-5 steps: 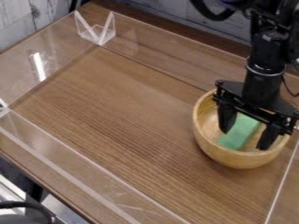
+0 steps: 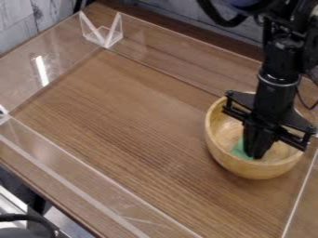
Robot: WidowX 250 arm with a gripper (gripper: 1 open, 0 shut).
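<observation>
A tan bowl sits at the right of the wooden table, with a small green object inside it. My black gripper reaches down into the bowl over the green object, hiding much of it. Its fingers look close together; whether anything is between them is hidden.
A clear plastic holder stands at the back left. The wide middle and front of the wooden table are bare. Dark cables or parts lie at the lower left edge.
My gripper has moved down into the bowl and its fingers have come closer together, covering more of the green object.
</observation>
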